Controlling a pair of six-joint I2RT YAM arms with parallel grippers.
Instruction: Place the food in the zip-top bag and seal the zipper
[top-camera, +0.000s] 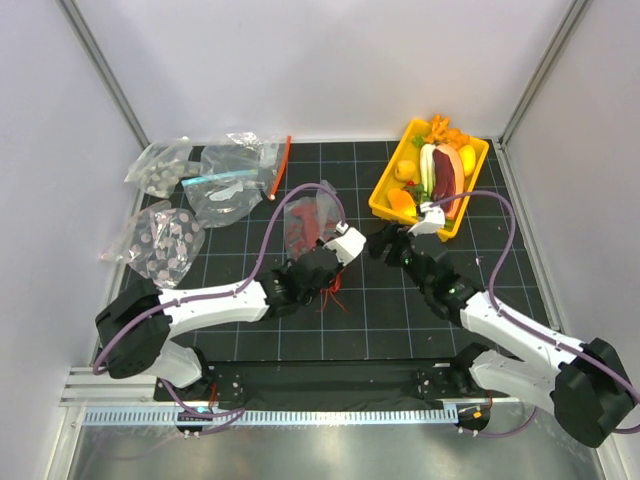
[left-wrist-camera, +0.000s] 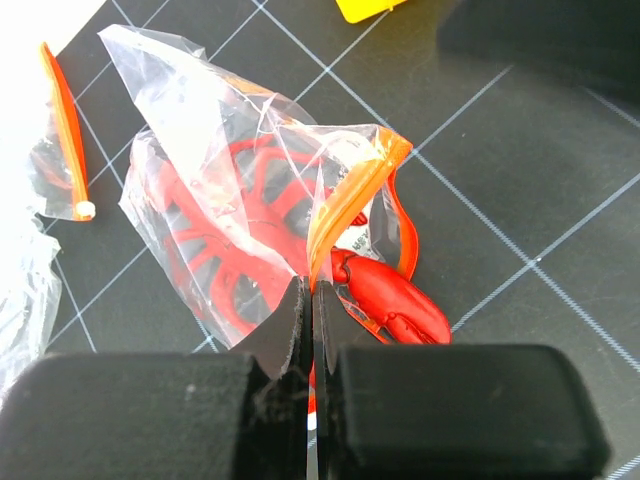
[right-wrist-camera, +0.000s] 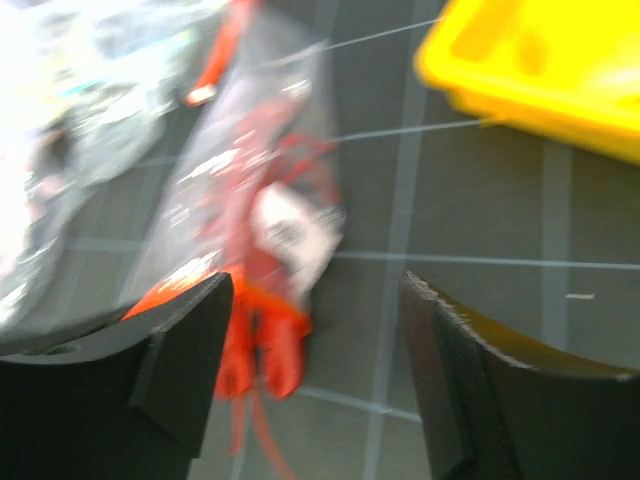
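Observation:
A clear zip bag (left-wrist-camera: 215, 140) with an orange zipper edge (left-wrist-camera: 345, 205) holds a red toy lobster (left-wrist-camera: 240, 235). The lobster's claw (left-wrist-camera: 395, 300) sticks out past the zipper edge, and its thin red feelers hang out too. My left gripper is shut on the bag's orange edge at the near side of the mouth. To the right of the bag, my right gripper stands part open, with no object between its fingers; the bag lies beyond its left finger (right-wrist-camera: 185, 350) in the right wrist view.
A yellow bin (top-camera: 378, 197) of toy food stands at the back right. Several other clear bags (top-camera: 225, 185) lie at the back left, one with an orange slider strip (top-camera: 281, 168). The front middle of the black gridded mat (top-camera: 385, 325) is clear.

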